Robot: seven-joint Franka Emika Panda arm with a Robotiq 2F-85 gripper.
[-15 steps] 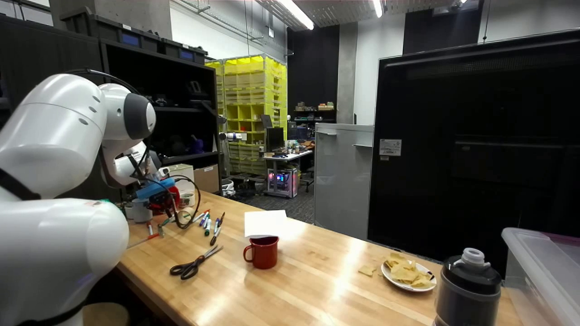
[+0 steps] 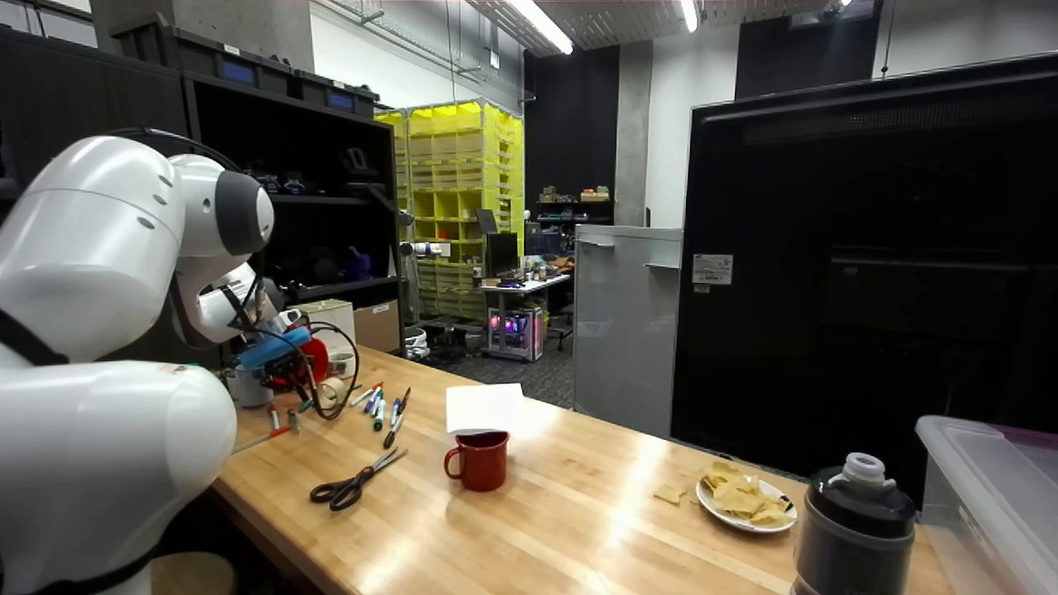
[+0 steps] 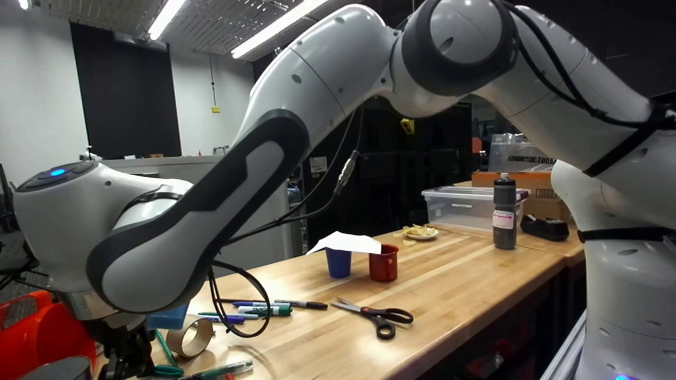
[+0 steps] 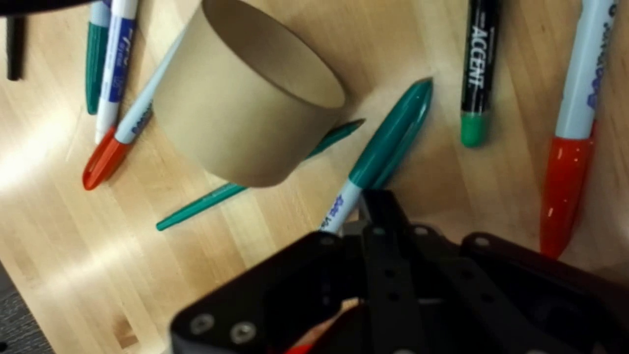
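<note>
My gripper is shut, with nothing visible between its fingers. In the wrist view its tips overlap the edge of a green-capped marker [image 4: 389,138]; whether they touch it I cannot tell. A beige tape roll [image 4: 242,106] sits up and left of the tips, over a thin green pen [image 4: 200,206]. To the right lie a black Accent marker [image 4: 478,71] with a green end and a red-capped marker [image 4: 566,189]. Several more markers, one with a red cap [image 4: 106,159], lie at the upper left. Exterior view 2 shows the gripper [image 3: 123,367] low among the pens.
Scissors [image 2: 347,487], a red mug [image 2: 483,462] and a blue cup [image 3: 339,263] under a white sheet [image 3: 347,241] stand farther along the table. A chip plate [image 2: 745,502] and bottle [image 2: 855,535] are at the far end. A red container [image 3: 54,339] adjoins the gripper.
In exterior view 1 the arm and its wrist have shifted slightly to the left and down. The mug, scissors and plate have stayed in place.
</note>
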